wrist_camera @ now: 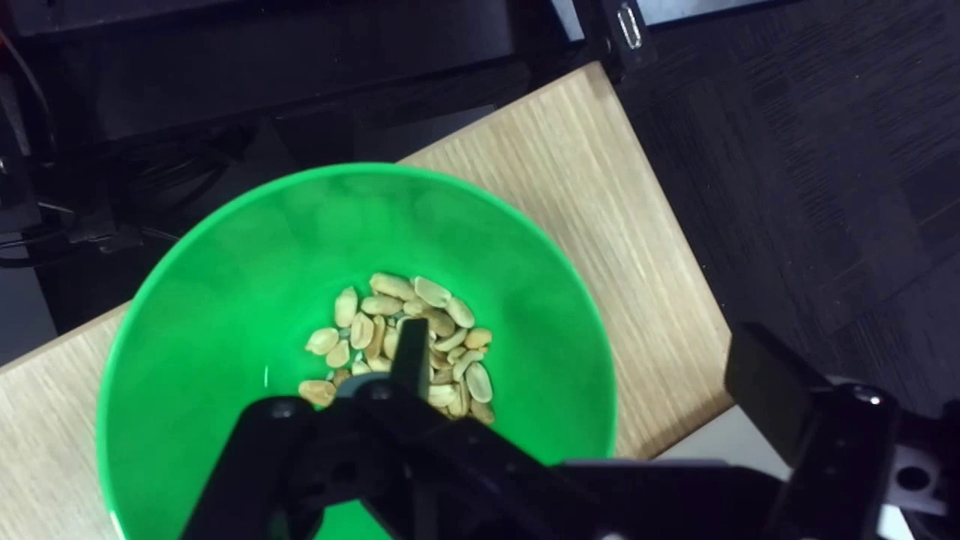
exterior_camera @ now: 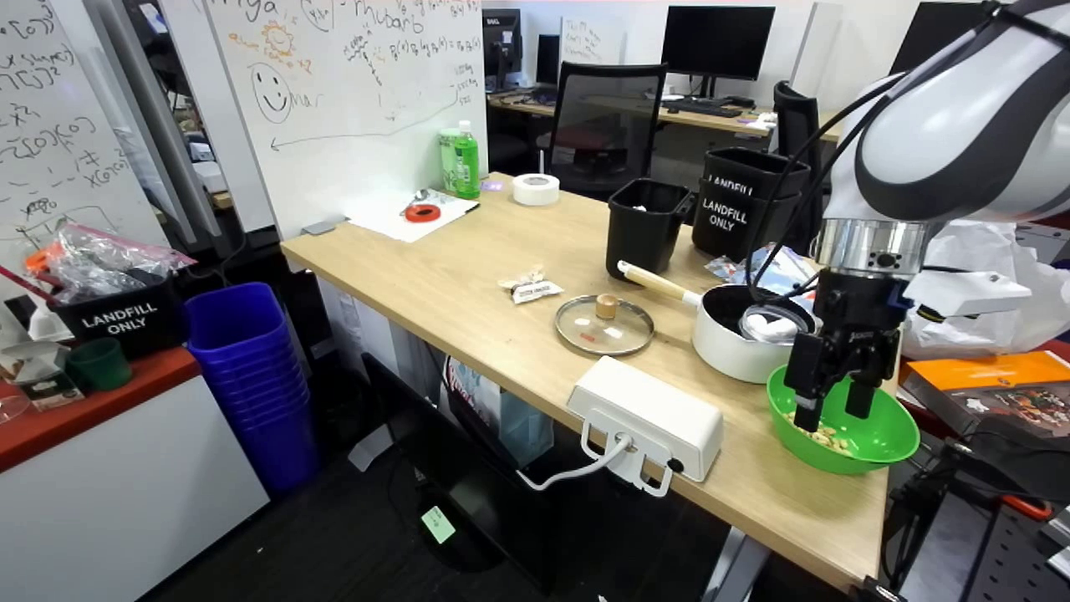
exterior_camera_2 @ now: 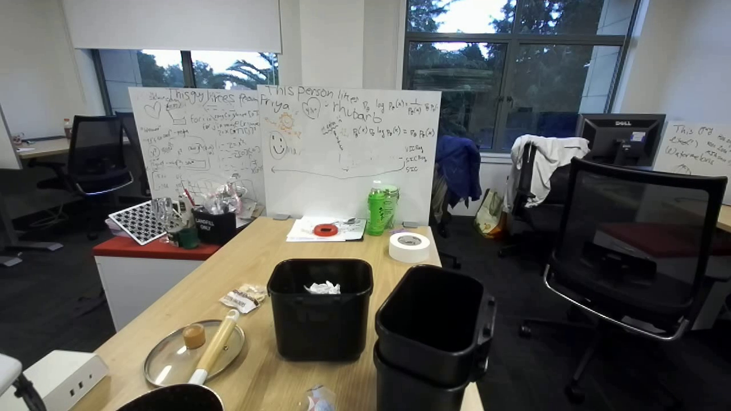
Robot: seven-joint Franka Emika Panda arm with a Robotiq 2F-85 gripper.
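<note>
My gripper (exterior_camera: 833,406) is open, pointing down over the green bowl (exterior_camera: 874,433) near the table's right end. A heap of nuts (exterior_camera: 826,437) lies in the bottom of that bowl. In the wrist view one finger (wrist_camera: 412,358) covers part of the nuts (wrist_camera: 468,352), while the other finger (wrist_camera: 765,391) is out to the right, past the bowl's rim (wrist_camera: 576,261). Nothing shows between the fingers. Whether a fingertip touches the bowl is hard to tell.
Close behind the bowl stands a white pot (exterior_camera: 737,346) with a clear container inside. A glass lid (exterior_camera: 577,329), a white box (exterior_camera: 647,406) and a black bin (exterior_camera: 642,241) are farther left. The table's corner (wrist_camera: 589,85) is near the bowl.
</note>
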